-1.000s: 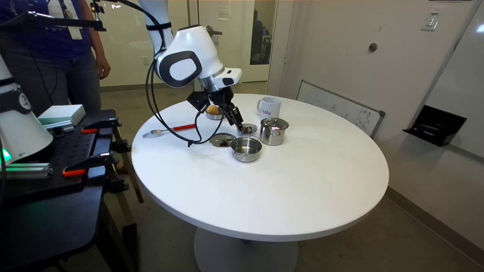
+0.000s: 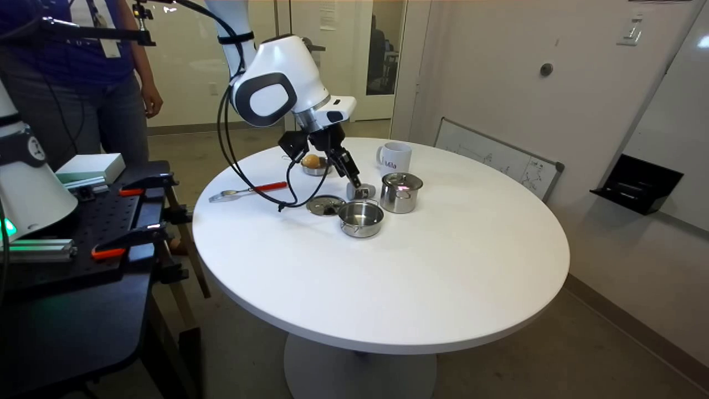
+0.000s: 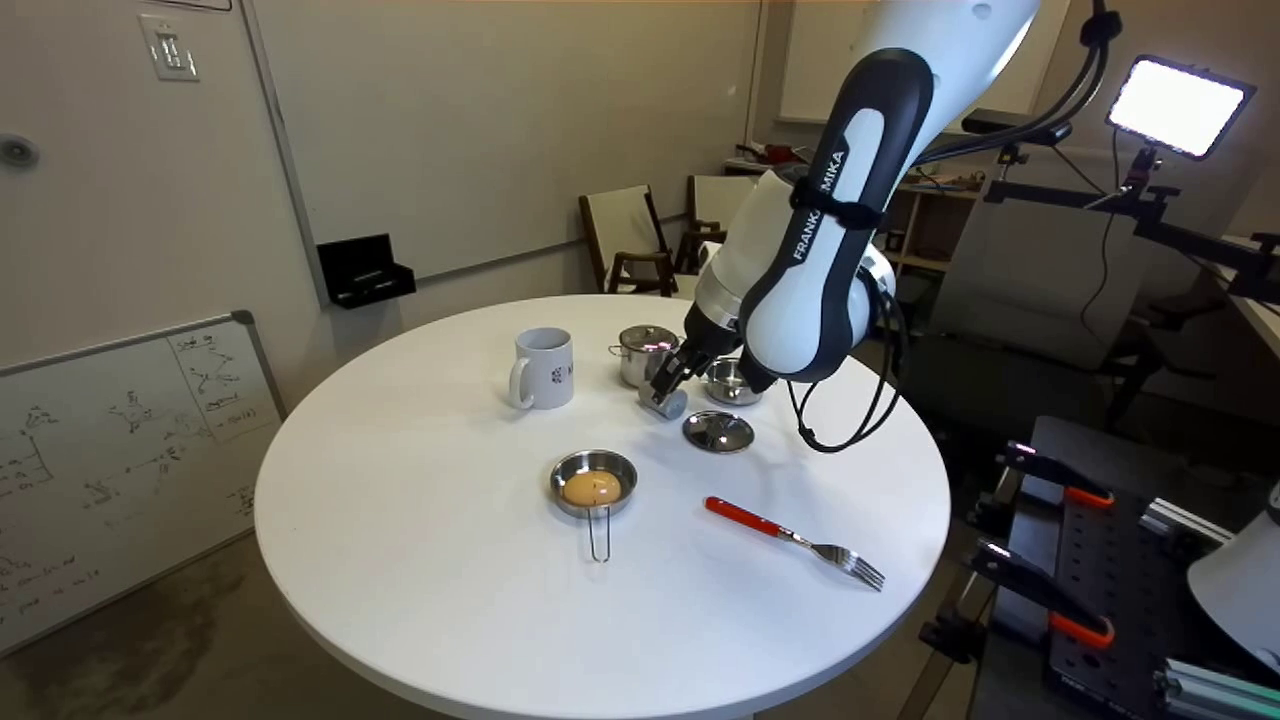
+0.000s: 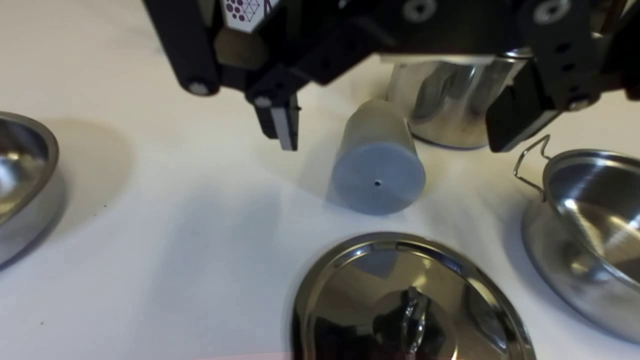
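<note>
My gripper is open, its fingers spread wide on either side of a small grey cylinder (image 4: pixel 379 174) lying on its side. Clear space shows between the cylinder and the left fingertip; nothing is held. In exterior view 2 the gripper (image 3: pixel 662 386) hangs low right at the cylinder (image 3: pixel 667 404). A shiny lid (image 4: pixel 414 312) lies flat just in front of it. The lidded steel pot (image 2: pixel 400 193) stands close by, and an open shallow pot (image 2: pixel 360 218) sits beside the lid.
A small pan (image 3: pixel 576 510) holds a brown egg-like item (image 3: pixel 593 486). A red-handled fork (image 3: pixel 792 540) lies near the table's edge, and a white mug (image 3: pixel 543 367) stands upright. Much of the white table (image 2: pixel 452 279) is bare.
The gripper has shifted slightly to the right in exterior view 1, over the grey cylinder. Other objects on the table look unmoved.
</note>
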